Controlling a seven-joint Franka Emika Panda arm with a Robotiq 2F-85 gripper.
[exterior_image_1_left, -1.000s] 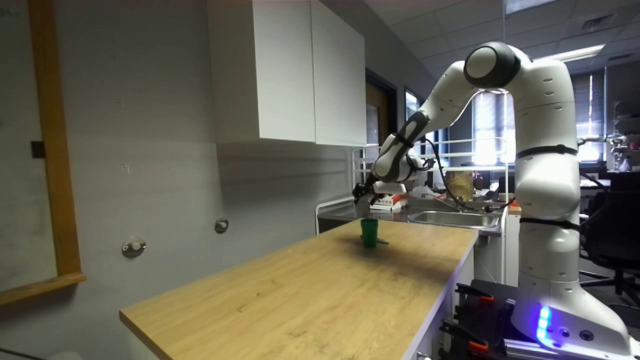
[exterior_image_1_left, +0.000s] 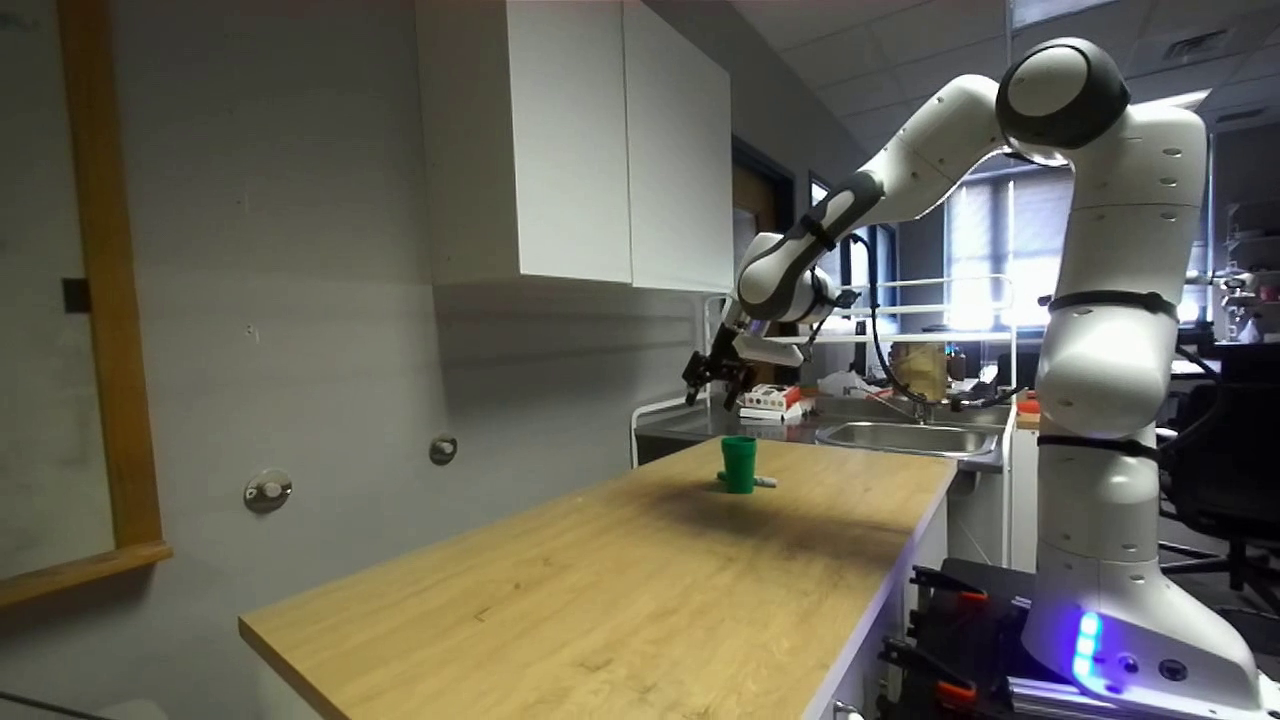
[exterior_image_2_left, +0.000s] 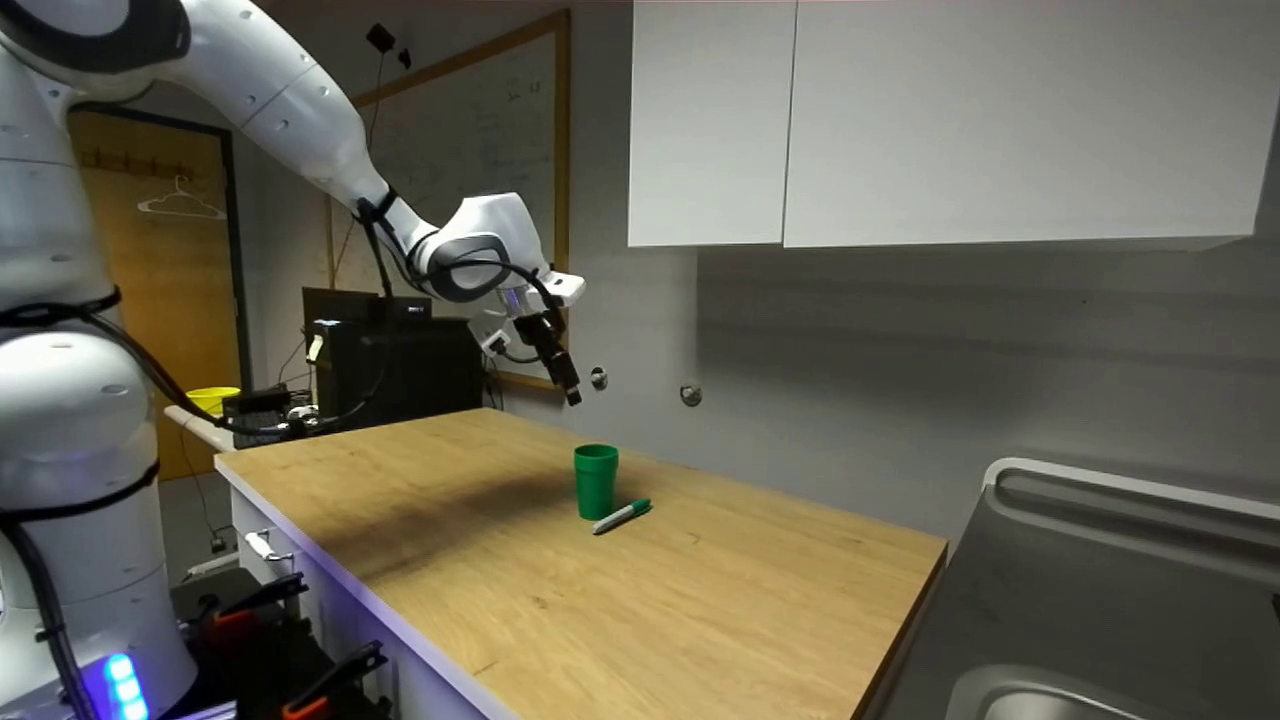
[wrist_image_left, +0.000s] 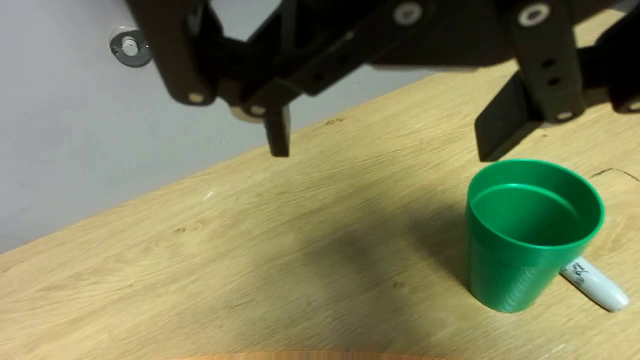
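A green cup (exterior_image_2_left: 596, 482) stands upright on the wooden table (exterior_image_2_left: 744, 564), its mouth up and its inside empty as far as the wrist view shows. Touching or close beside its base lies a marker (exterior_image_2_left: 623, 516) with a white body and green cap; in the wrist view the cup (wrist_image_left: 522, 252) hides part of the marker (wrist_image_left: 595, 285). My gripper hangs open above the table, nothing between its fingers. In that view the cup sits below and right of the right-hand finger (wrist_image_left: 507, 123). From outside, the gripper (exterior_image_1_left: 720, 396) is clearly higher than the cup.
Wall cabinets (exterior_image_1_left: 600, 156) hang above the table's back side. A grey wall (exterior_image_2_left: 828, 384) bounds that side. Beyond one end lies a metal sink (exterior_image_1_left: 906, 438) with a red and white box (exterior_image_1_left: 770, 401) near it. Most of the tabletop is bare.
My gripper has risen and shifted slightly left in exterior view 1, the arm's elbow lifting as well. The cup and marker appear to lie where they were.
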